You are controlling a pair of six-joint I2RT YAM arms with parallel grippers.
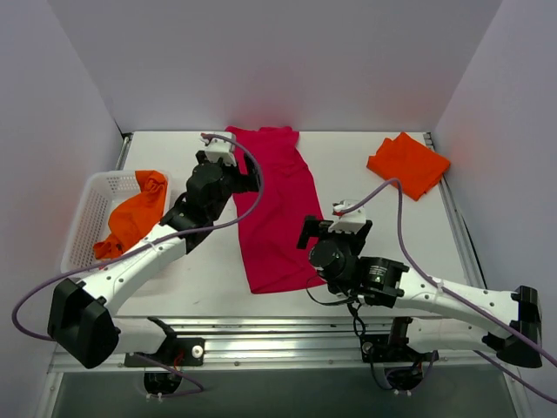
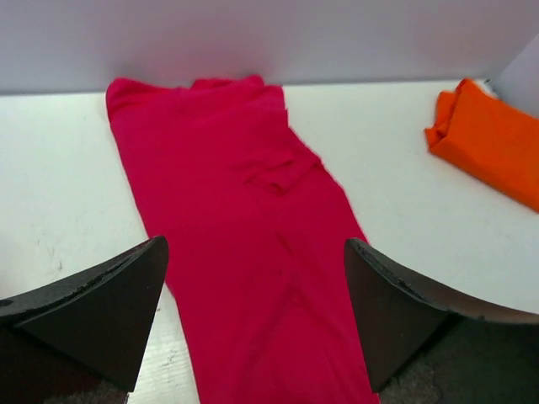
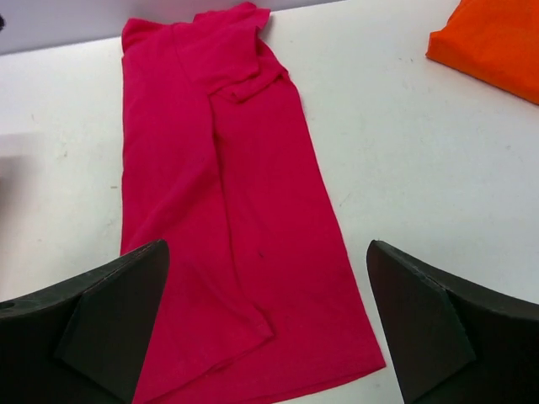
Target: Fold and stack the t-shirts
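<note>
A magenta t-shirt [image 1: 274, 218] lies lengthwise in the middle of the white table, folded into a long strip with a creased upper end, seen also in the left wrist view [image 2: 219, 185] and right wrist view [image 3: 253, 219]. A folded orange t-shirt [image 1: 407, 164] rests at the back right. My left gripper [image 1: 226, 174] is open above the magenta shirt's left upper side, nothing between its fingers. My right gripper [image 1: 335, 228] stands open over that shirt's lower right part, also empty.
A white basket [image 1: 83, 222] at the left holds more orange cloth [image 1: 135, 218]. Bare table [image 1: 365, 200] surrounds the magenta shirt. Walls enclose the back and sides.
</note>
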